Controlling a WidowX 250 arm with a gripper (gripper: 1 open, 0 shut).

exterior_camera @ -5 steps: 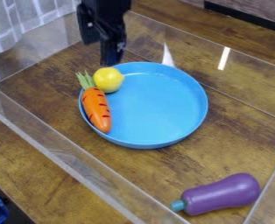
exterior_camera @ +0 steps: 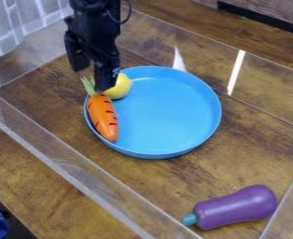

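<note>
My black gripper [exterior_camera: 91,67] hangs open over the upper left rim of the blue plate [exterior_camera: 168,121], its fingers by a yellow round object [exterior_camera: 118,88], partly covering it and the carrot's green top. The orange toy carrot [exterior_camera: 103,116] lies on the plate's left side.
A purple toy eggplant [exterior_camera: 236,207] lies at the lower right, off the plate. Clear walls edge the wooden surface at the left, bottom and back. The right part of the plate is bare, as is the wood to the lower left of it.
My gripper has come down from above toward the yellow object and the carrot's top. The objects appear to lie where they were.
</note>
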